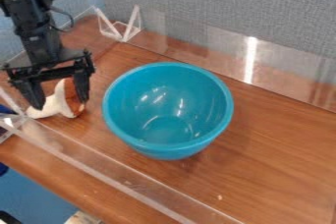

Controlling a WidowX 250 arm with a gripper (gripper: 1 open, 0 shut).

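My black gripper point(53, 90) hangs at the left of the camera view, its fingers open, just above a white and orange object point(55, 106) lying on the wooden table near the left edge. Part of that object is hidden behind the fingers. A large turquoise bowl point(168, 120) stands in the middle of the table, to the right of the gripper.
A white wire-like frame point(118, 29) stands at the back left against a clear plastic barrier. Another clear barrier runs along the front edge. The table's right side point(282, 159) is bare.
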